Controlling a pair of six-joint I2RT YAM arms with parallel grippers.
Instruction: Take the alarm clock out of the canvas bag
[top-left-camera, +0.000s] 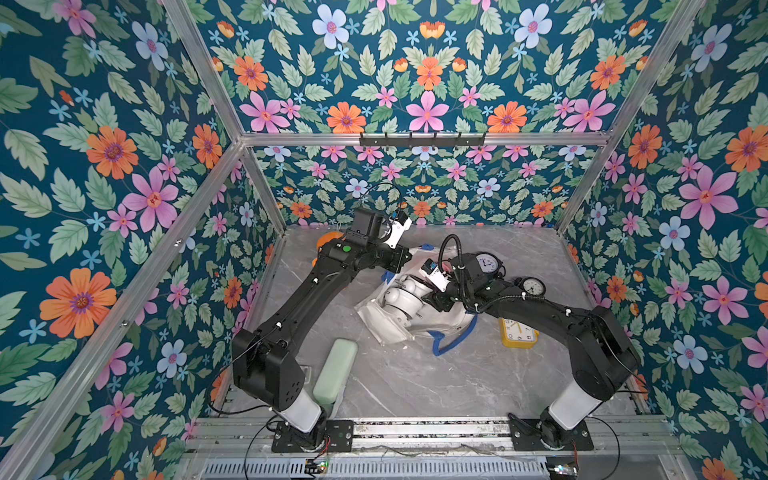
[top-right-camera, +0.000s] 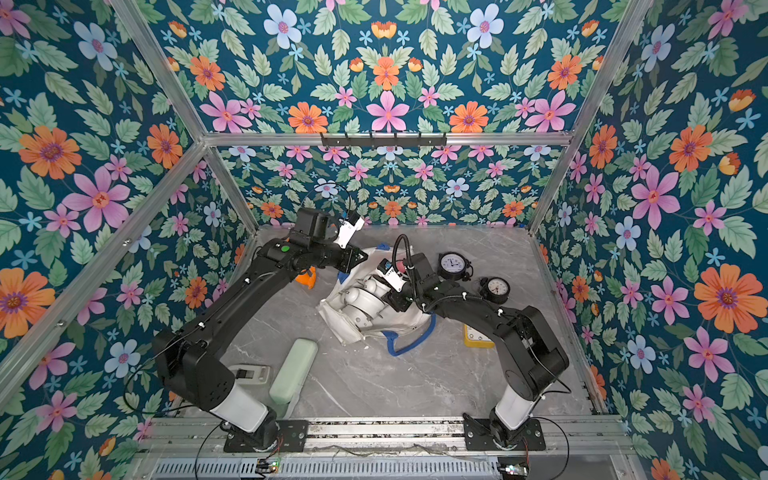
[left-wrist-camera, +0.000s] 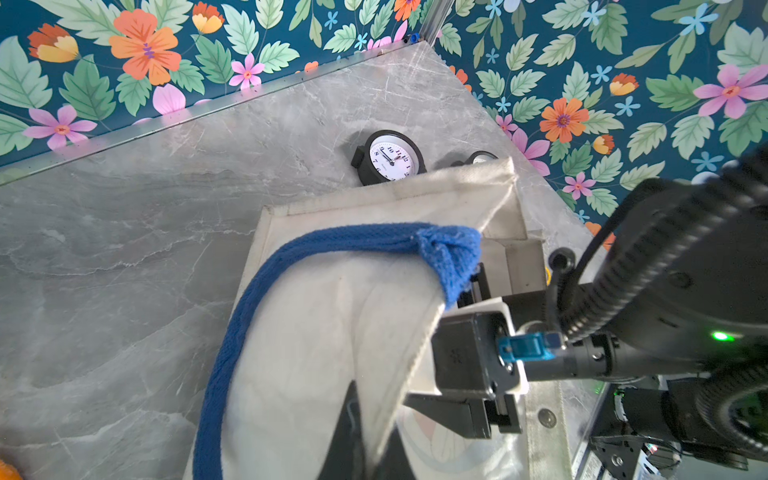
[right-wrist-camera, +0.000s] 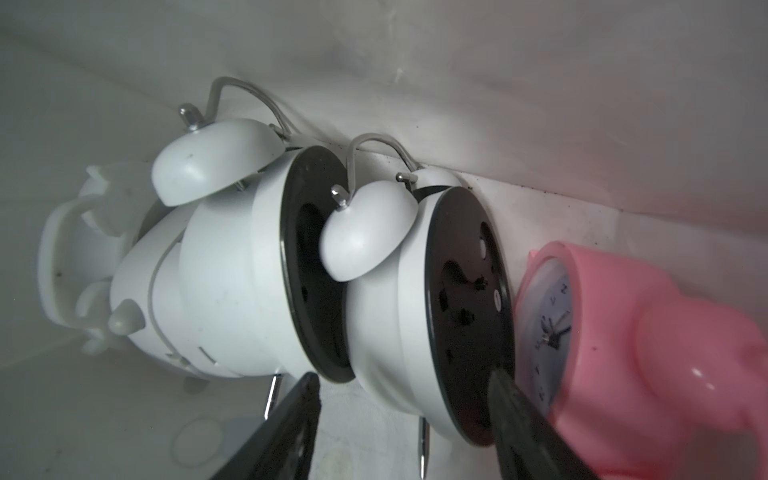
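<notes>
The cream canvas bag (top-left-camera: 372, 321) with blue straps lies open at the centre. Inside, the right wrist view shows two white twin-bell alarm clocks (right-wrist-camera: 376, 312) lying side by side and a pink clock (right-wrist-camera: 608, 352) beside them. My right gripper reaches into the bag, fingers apart below the nearer white clock, with no grasp visible. My left gripper (top-left-camera: 400, 260) is at the bag's back-left rim, shut with cloth between its fingertips; the fabric and blue strap (left-wrist-camera: 296, 244) take up the lower middle of its wrist view.
Two black clocks (top-right-camera: 453, 265) stand at the back right, a yellow clock (top-left-camera: 518, 333) at the right, a green case (top-left-camera: 336, 369) at the front left, an orange object (top-right-camera: 305, 277) behind the left arm. The front middle is clear.
</notes>
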